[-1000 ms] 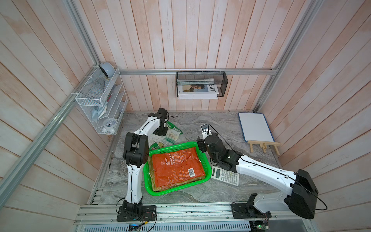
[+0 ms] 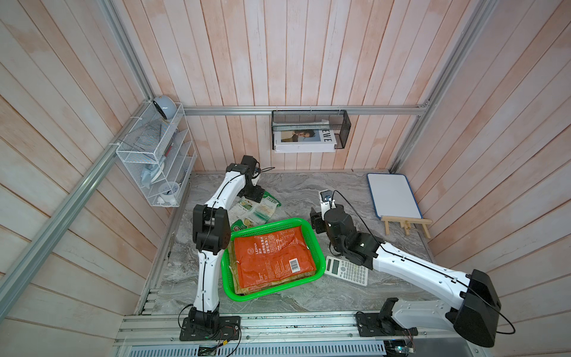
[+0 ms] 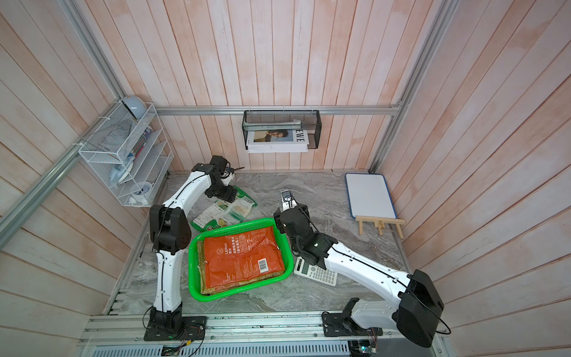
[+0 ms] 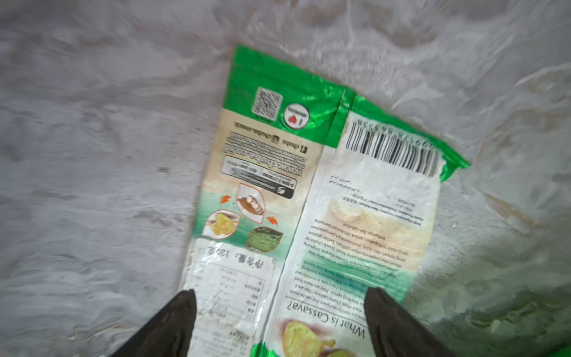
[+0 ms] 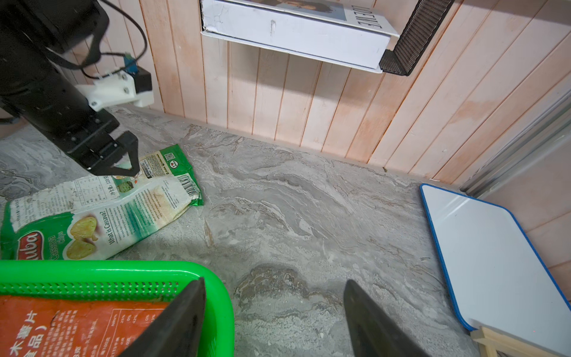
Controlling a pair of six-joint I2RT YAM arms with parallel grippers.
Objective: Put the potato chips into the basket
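A green and white bag of potato chips [image 5: 131, 208] lies flat on the grey table, just behind the green basket [image 5: 107, 271]. The left wrist view shows the bag's printed back [image 4: 309, 238] between my spread left fingers. My left gripper is open above the bag and holds nothing; the gap down to the bag is hard to judge. Near the basket's right rim hovers my right gripper, its fingers apart with only table visible between them. An orange packet [image 2: 273, 255] lies in the basket on top of other packaging.
A white calculator [image 2: 346, 270] lies right of the basket, under the right arm. A small whiteboard [image 2: 394, 196] on a wooden easel stands at the back right. The wire shelf [image 2: 160, 154] is on the left wall. Free table lies between bag and whiteboard.
My left arm shifted slightly above the bag. The right gripper shifted slightly to the right. The bag and basket look unmoved.
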